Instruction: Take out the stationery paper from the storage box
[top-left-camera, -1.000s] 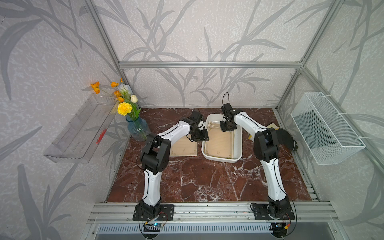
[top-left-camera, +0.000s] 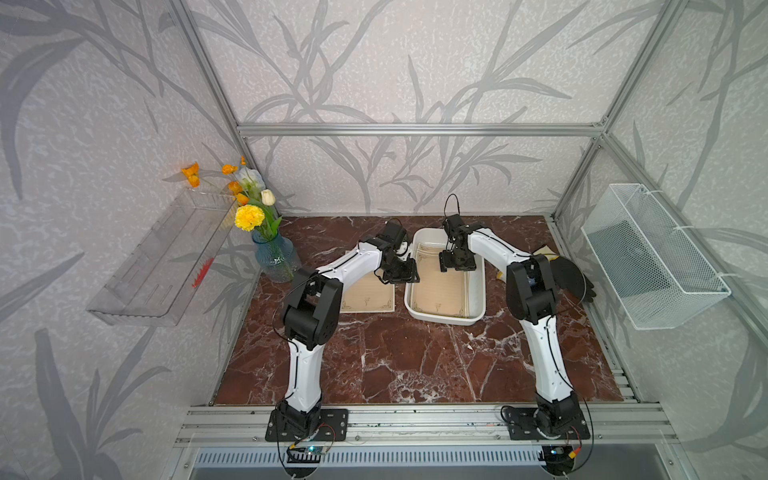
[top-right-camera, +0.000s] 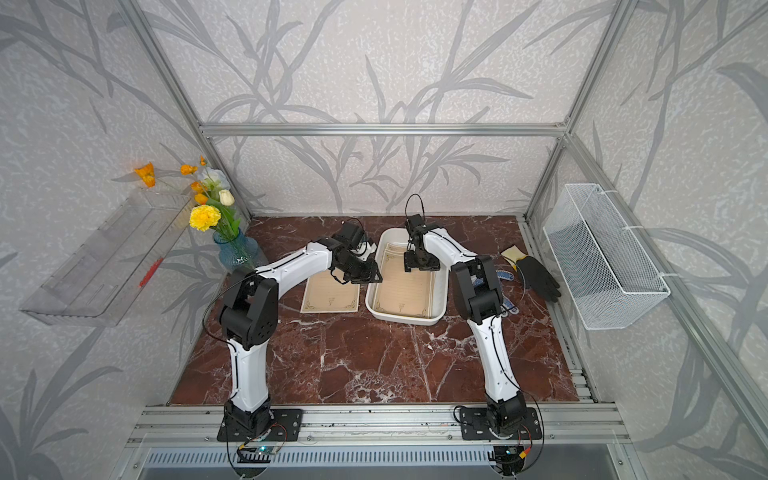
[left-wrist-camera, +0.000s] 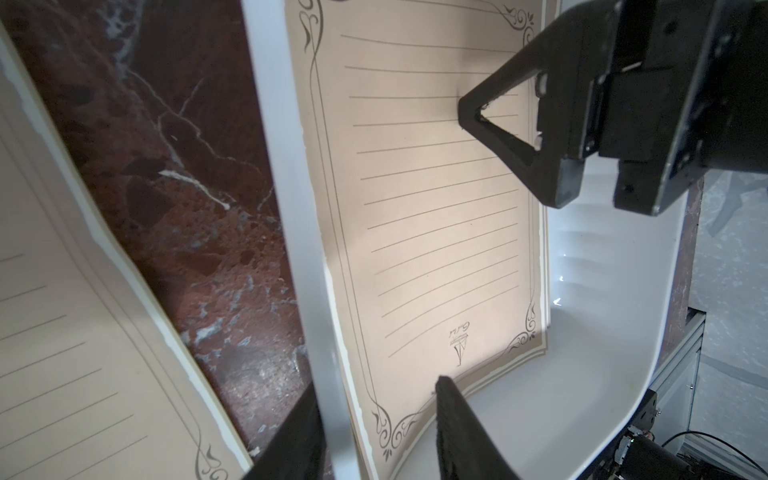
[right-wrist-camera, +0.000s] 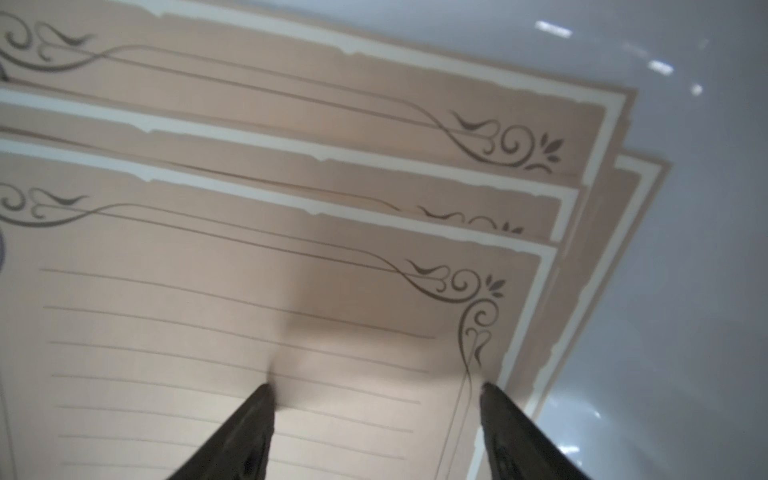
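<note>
Several beige lined sheets of stationery paper (left-wrist-camera: 440, 200) lie in the white storage box (left-wrist-camera: 284, 152), their edges slightly fanned at the far end. In the left wrist view, my left gripper is partly open at the box's left rim, with the rim and the paper's left edge showing between its fingers. Whether it touches them I cannot tell. My right gripper is open over the upper right part of the paper, near its right edge, gripping nothing. Outside the box, another stationery sheet (top-left-camera: 368, 297) lies flat on the table to the left.
A blue vase (top-left-camera: 276, 257) with flowers stands at the back left. Clear tray (top-left-camera: 152, 268) and white mesh basket (top-left-camera: 656, 264) hang at the sides. A dark glove (top-right-camera: 540, 278) lies at the right. The front of the marble table (top-left-camera: 384, 368) is clear.
My right gripper has shifted slightly toward the front over the paper. The left arm and the box look nearly unmoved.
</note>
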